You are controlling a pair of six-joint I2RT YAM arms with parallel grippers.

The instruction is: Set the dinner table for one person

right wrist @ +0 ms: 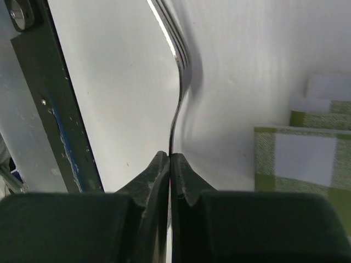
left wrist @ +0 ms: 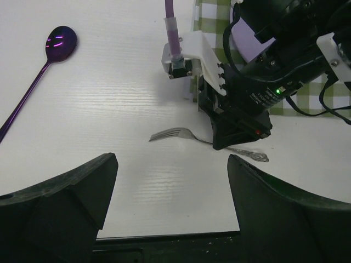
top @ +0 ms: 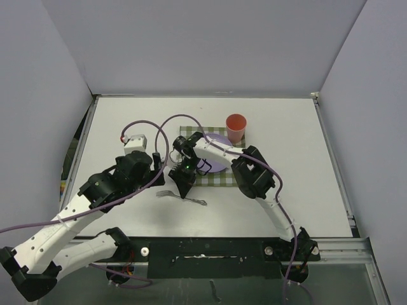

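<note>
A silver fork [top: 166,194] extends sideways, low over the bare white table, in front of the placemat. My right gripper is shut on its handle; the tines [right wrist: 174,41] point away and cast a shadow beside them. In the left wrist view the fork [left wrist: 174,133] shows on both sides of the right gripper's tip. My left gripper is parted, with nothing between its fingers. A dark purple spoon [left wrist: 61,44] lies at the left of that view. A lilac plate [top: 219,166] rests on the green checked placemat [top: 222,180], partly covered by the right arm.
An orange-red cup [top: 236,124] stands at the placemat's back right corner. Both grippers are close together near the placemat's front left corner, with the right arm reaching in over the table's right side. The front edge is near the fork.
</note>
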